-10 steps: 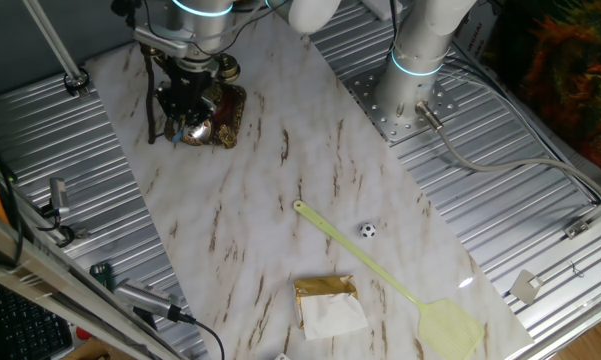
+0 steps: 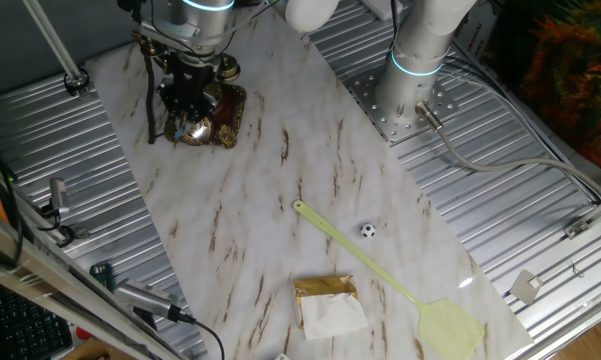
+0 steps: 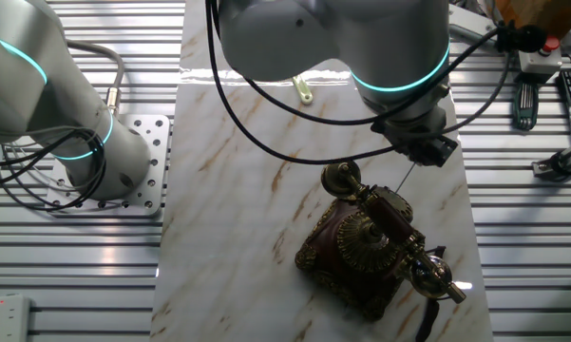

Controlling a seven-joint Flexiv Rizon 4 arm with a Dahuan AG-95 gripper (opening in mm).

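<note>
An old-style telephone [image 3: 334, 249], dark red-brown with gold trim, stands at one end of the marbled table. In exterior view 2 its handset [image 3: 392, 220] lies across the top of the body. My gripper [image 2: 187, 120] is directly over the telephone in exterior view 1, its dark fingers overlapping the dial side. Whether they touch it is unclear. From the other side, only the dark gripper housing [image 3: 426, 147] shows beyond the handset, and the fingertips are hidden. How the fingers stand cannot be made out.
A yellow-green fly swatter [image 2: 450, 328], a small black-and-white ball [image 2: 368, 230] and a gold-and-white packet [image 2: 332, 312] lie farther along the table. Bare tabletop [image 2: 240, 220] separates them from the telephone. A dark cord [image 2: 150, 100] runs beside the telephone.
In exterior view 1 my arm and gripper have shifted slightly upward and to the right over the telephone. The telephone and the other objects have stayed in place.
</note>
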